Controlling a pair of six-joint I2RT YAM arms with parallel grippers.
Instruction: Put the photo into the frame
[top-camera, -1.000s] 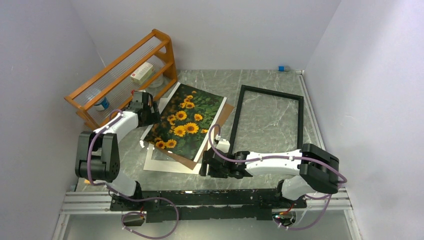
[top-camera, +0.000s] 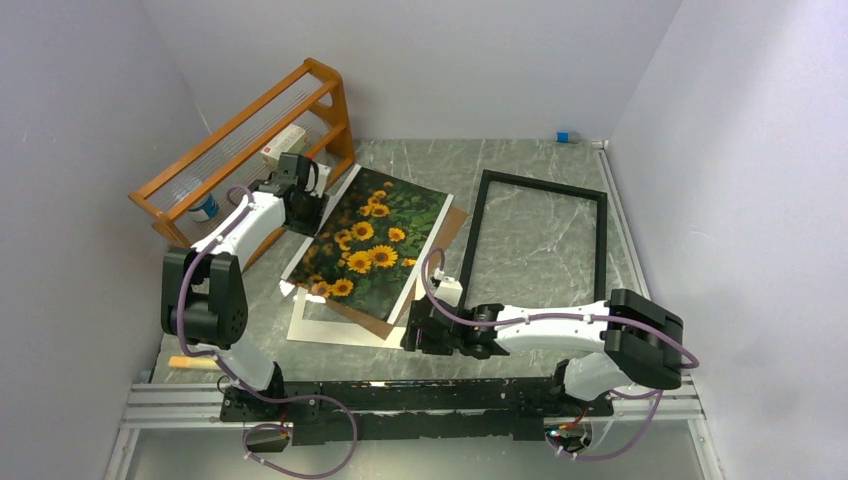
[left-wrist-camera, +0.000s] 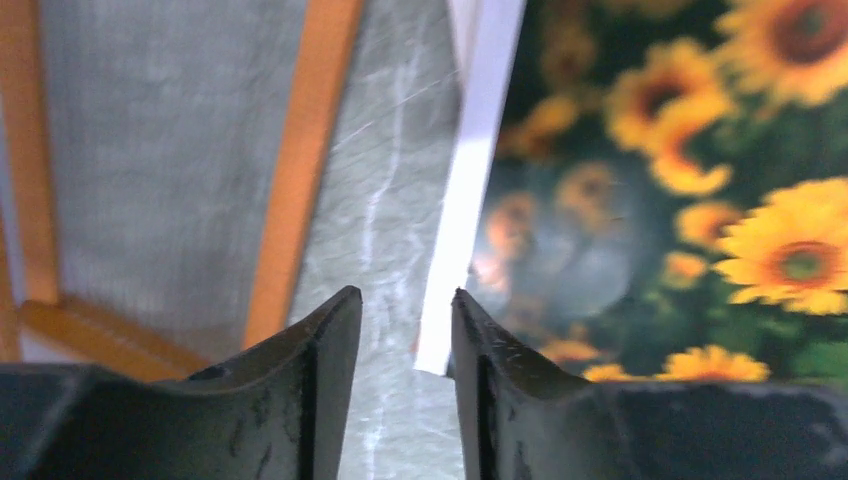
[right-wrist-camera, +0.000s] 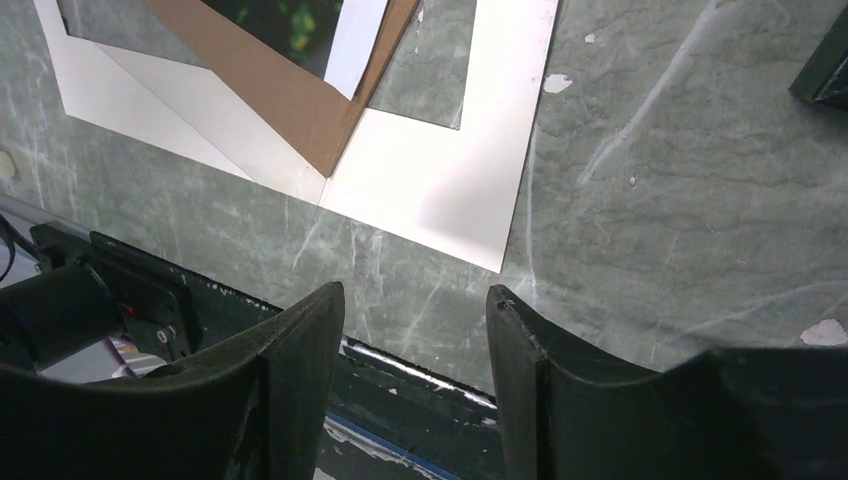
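Observation:
The sunflower photo (top-camera: 400, 215), with white strips along two sides, lies askew on a brown backing board (top-camera: 453, 227). Beneath them a white mat (top-camera: 335, 332) pokes out at the front. To the right the black frame (top-camera: 602, 245) lies flat and empty. My left gripper (top-camera: 312, 228) hovers at the photo's left edge; in the left wrist view its fingers (left-wrist-camera: 335, 330) are apart, with the white strip (left-wrist-camera: 463, 200) beyond them and nothing gripped. Over the mat's front corner, my right gripper (top-camera: 412, 343) stands open and empty, the mat's corner (right-wrist-camera: 480, 230) lying ahead of its fingers.
A wooden rack (top-camera: 235, 155) holding a white box (top-camera: 286, 146) and a blue-labelled container (top-camera: 203, 209) stands close to my left arm. A small blue object (top-camera: 563, 137) sits at the back. Bare table shows behind the photo.
My left gripper has moved away from the front, along the photo's left edge, and has turned. The right gripper has shifted very slightly right. Photo, board and frame have stayed put.

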